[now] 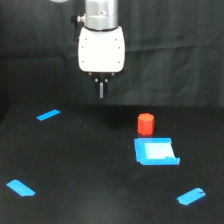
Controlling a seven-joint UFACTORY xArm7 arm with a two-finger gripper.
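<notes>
A small red block (146, 125) stands upright on the black table, right of centre. Just in front of it lies a white square patch (158, 151) bordered by blue tape (141, 153). My gripper (101, 95) hangs in the air toward the back, left of the block and well apart from it. Its thin fingers point down and look drawn together, with nothing visible between them.
Blue tape strips mark the table (95, 160) at the back left (48, 115), front left (20, 188) and front right (190, 196). Between them the middle and left of the surface are clear. A dark curtain (165, 60) hangs behind.
</notes>
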